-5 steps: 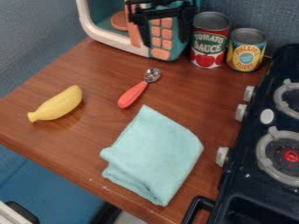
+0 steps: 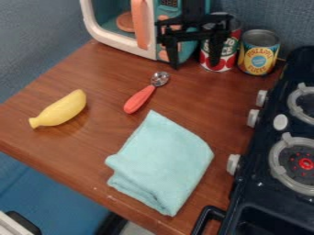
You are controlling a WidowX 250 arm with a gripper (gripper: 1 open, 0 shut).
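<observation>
My gripper (image 2: 196, 46), black, hangs at the top of the view in front of the toy microwave (image 2: 120, 32) and the tomato sauce can (image 2: 225, 59), partly hiding both, open. A second can (image 2: 259, 59), blue and yellow, stands to the right. An orange-handled spoon (image 2: 146, 94) lies below the microwave, a yellow banana (image 2: 58, 109) at the left, and a folded light-blue cloth (image 2: 160, 161) nearer the front.
A black toy stove (image 2: 258, 184) fills the right side. The wooden counter (image 2: 98, 73) has clear surface between banana and microwave. Its left edge drops away toward the blue area below.
My gripper has moved down and to the right, from in front of the microwave to partly in front of the tomato sauce can. The objects on the counter look unchanged.
</observation>
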